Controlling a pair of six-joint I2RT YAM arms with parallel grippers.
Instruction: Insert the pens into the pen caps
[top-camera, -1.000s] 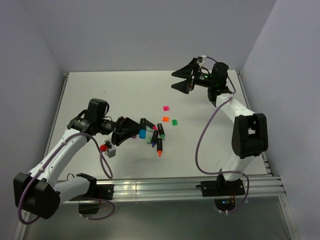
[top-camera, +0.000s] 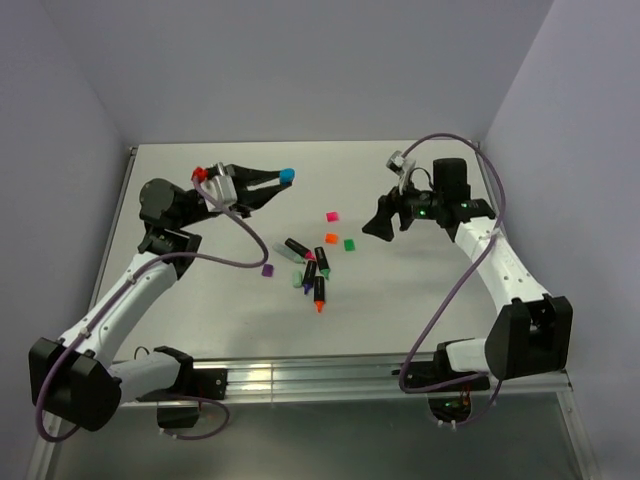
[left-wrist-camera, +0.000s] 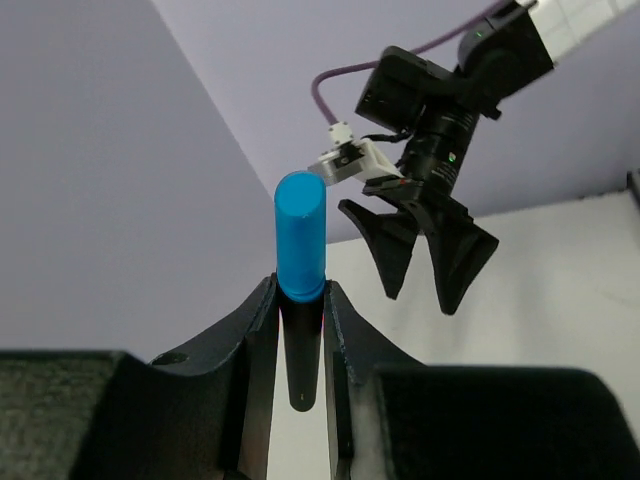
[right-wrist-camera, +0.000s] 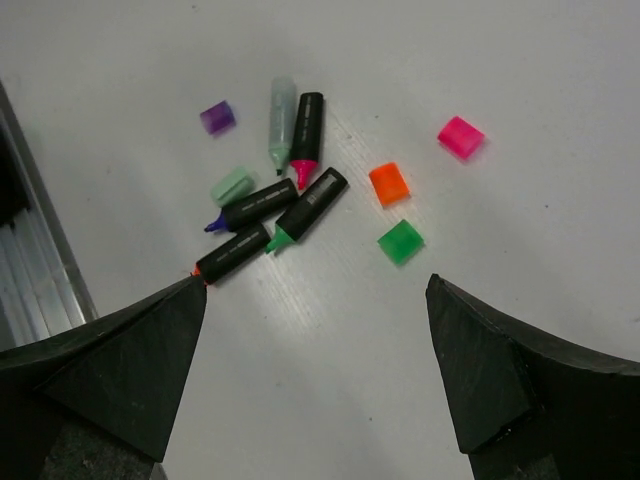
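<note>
Clear of the table at the left, my left gripper is shut on a black pen with a blue cap (left-wrist-camera: 300, 225) on its end. My right gripper hangs open over the table's right side, nothing between its fingers. Uncapped pens lie in a cluster: orange-tipped (right-wrist-camera: 233, 254), purple-tipped (right-wrist-camera: 258, 204), green-tipped (right-wrist-camera: 312, 203), pink-tipped (right-wrist-camera: 308, 128) and a pale one (right-wrist-camera: 282, 118). Loose caps are spread around them: purple (right-wrist-camera: 217, 118), pale green (right-wrist-camera: 233, 186), orange (right-wrist-camera: 388, 184), green (right-wrist-camera: 401, 242) and pink (right-wrist-camera: 461, 138).
Bare white table (top-camera: 420, 300) surrounds the cluster, with free room at the right and the back. A metal rail (top-camera: 320, 378) runs along the front edge. Grey walls (top-camera: 300, 70) stand behind and at both sides.
My left gripper has moved toward the back with the blue-capped pen, which has turned upright, cap up. My right gripper has come forward and now points more downward, still open.
</note>
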